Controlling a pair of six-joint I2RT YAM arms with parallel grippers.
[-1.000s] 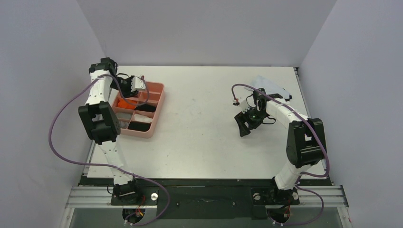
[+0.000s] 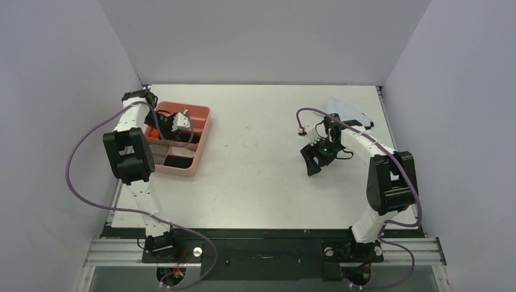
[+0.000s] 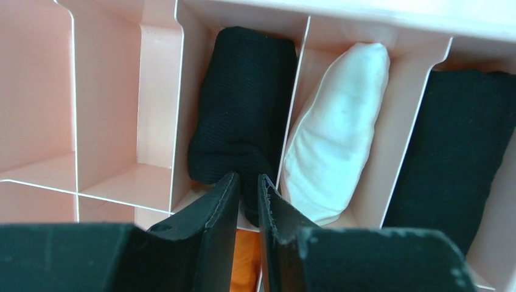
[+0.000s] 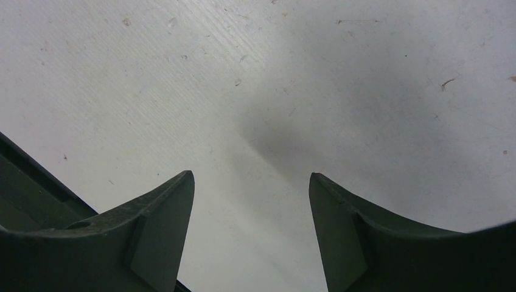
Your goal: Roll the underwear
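Note:
A black piece of rolled underwear [image 3: 246, 91] lies in one compartment of the pink box [image 2: 205, 125]. Its near end narrows to a dark flap that reaches between the fingertips of my left gripper. Those fingers stand only slightly apart; whether they pinch the cloth is unclear. In the right wrist view my right gripper is open above bare white table, with nothing between its fingers.
Beside the black roll are a white one [image 3: 334, 134], another black one [image 3: 450, 152] and something orange [image 3: 245, 261]. Empty compartments [image 3: 155, 109] adjoin. Pale cloth [image 2: 344, 108] lies at the back right; the table's middle [image 2: 255, 164] is clear.
My left gripper has moved toward the front of the box, from its back row to the black roll's compartment. The right arm has stayed still.

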